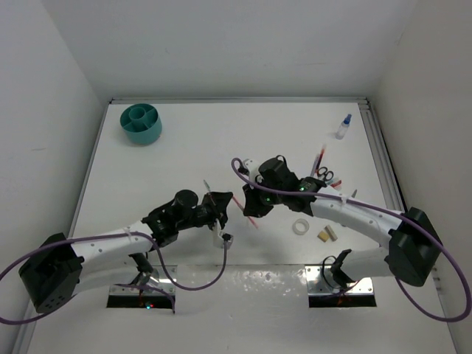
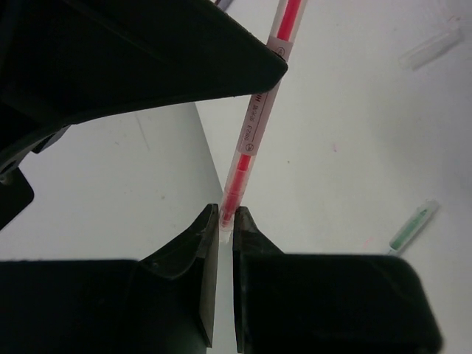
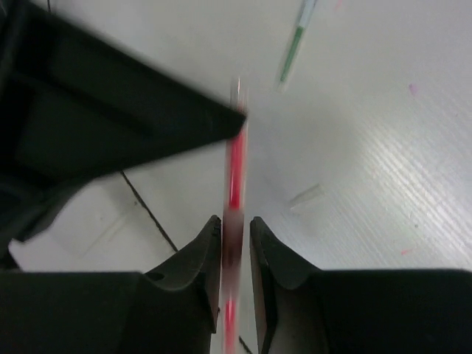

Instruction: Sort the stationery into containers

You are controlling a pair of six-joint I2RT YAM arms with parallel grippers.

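A pink pen (image 1: 240,203) is held up between the grippers at the middle of the top view. My left gripper is shut on the pen's tip in the left wrist view. My right gripper has its fingers around the same pen in the right wrist view, slightly parted; blur hides whether they grip it. A green pen (image 2: 411,226) and a short clear piece (image 2: 430,49) lie on the table below. The teal organizer (image 1: 141,128) stands at the back left.
Pens (image 1: 318,161), scissors (image 1: 325,174), a tape roll (image 1: 301,227), small blocks (image 1: 323,235) and a bottle (image 1: 342,128) lie or stand on the right. The back middle is clear.
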